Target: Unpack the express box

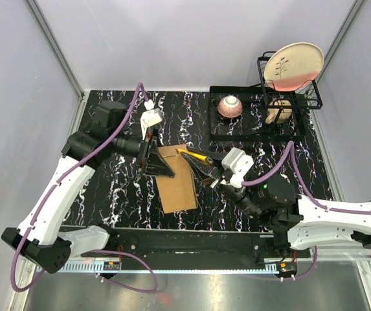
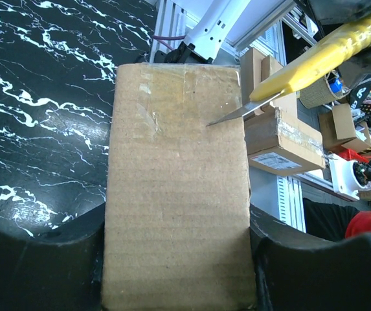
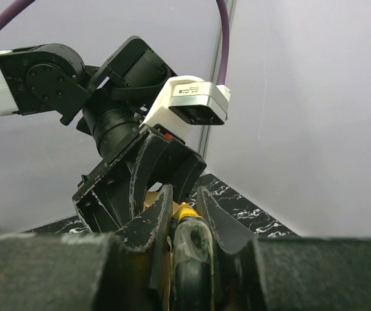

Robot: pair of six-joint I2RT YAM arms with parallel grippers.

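The brown cardboard box (image 1: 176, 188) is tilted over the table, with my left gripper (image 1: 158, 162) shut on its sides. In the left wrist view, the box's broad face (image 2: 179, 188) fills the middle, with clear tape (image 2: 162, 97) at its far end. A knife with a yellow handle (image 2: 331, 58) reaches in from the right. Its metal blade (image 2: 237, 114) has its tip at the taped end, near the right edge; how deep it sits cannot be told. My right gripper is shut on the knife (image 3: 186, 212).
At the back right, a black rack (image 1: 263, 137) holds a bowl (image 1: 230, 107), a beige item (image 1: 278, 111) and a plate (image 1: 293, 67). Marble-patterned tabletop (image 1: 117, 188) lies clear left of the box. The two grippers are very close together.
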